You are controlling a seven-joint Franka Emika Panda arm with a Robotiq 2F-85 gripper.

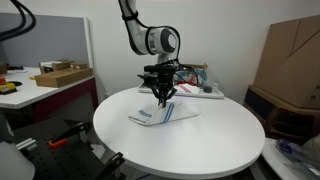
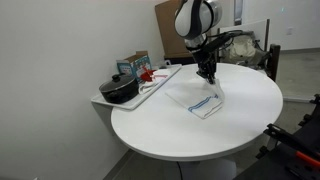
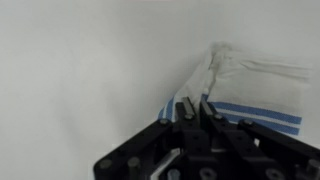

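Observation:
A white cloth with blue stripes lies partly on the round white table. My gripper is low over the cloth and shut on a fold of it. In the second exterior view the cloth spreads below the gripper, one part pulled up toward the fingers. From the wrist view, the gathered fabric runs into the closed gripper, with the striped part lying to the right. How much fabric sits between the fingers is hidden.
Behind the cloth, a white tray by the table's far edge holds a black pot and boxes. The table's front and right side are bare. Cardboard boxes stand off to the left.

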